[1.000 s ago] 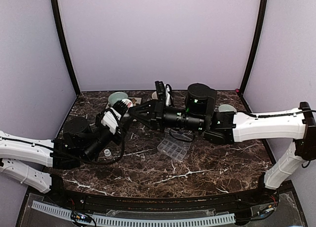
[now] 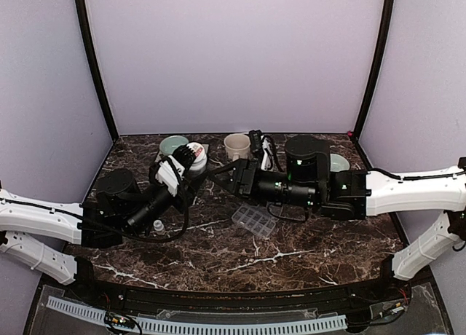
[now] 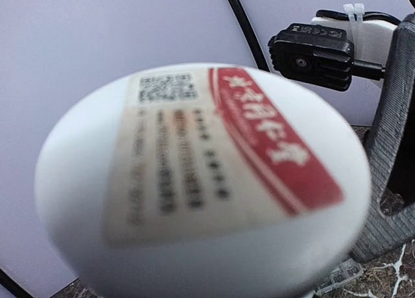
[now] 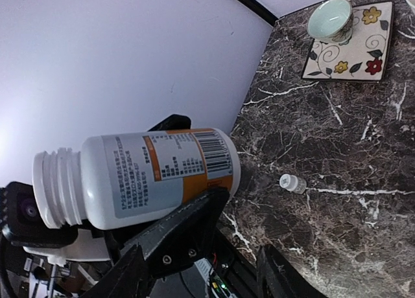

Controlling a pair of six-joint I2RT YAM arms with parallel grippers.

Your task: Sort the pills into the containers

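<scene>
A white pill bottle with orange label is held sideways in my left gripper [image 2: 191,167]; its labelled cap fills the left wrist view [image 3: 201,162]. Its ribbed cap shows in place in the right wrist view. My right gripper [image 2: 222,173] stands open beside the bottle, apart from it. A clear compartment pill box [image 2: 254,220] lies on the marble table. A small white cap-like item lies on the table at the left.
A pale green bowl [image 4: 329,21] sits on a flowered tile [image 4: 343,63] at the back left. A cream cup [image 2: 237,143] and another bowl [image 2: 339,162] stand behind my right arm. The table's front is clear.
My right arm has moved right, away from the bottle, over the last second. The left gripper and bottle have shifted slightly, showing more of the white bottle from above.
</scene>
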